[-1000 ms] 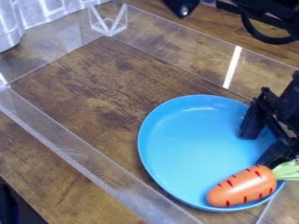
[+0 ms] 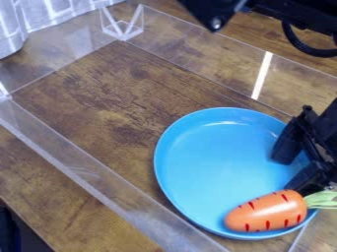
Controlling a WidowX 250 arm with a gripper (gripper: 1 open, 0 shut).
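Note:
An orange toy carrot [image 2: 266, 212] with red stripes and pale green leaves lies in the lower right of a blue plate [image 2: 204, 167]. My black gripper [image 2: 301, 159] reaches in from the right edge, low over the plate's right part, just above the carrot's leafy end. Its fingers are dark and partly out of frame, so I cannot see whether they are open or shut.
A wooden table [image 2: 105, 98] fills the view, with clear plastic edging along the left and back. A white ribbed object [image 2: 24, 22] is at the top left. The table left of the plate is clear.

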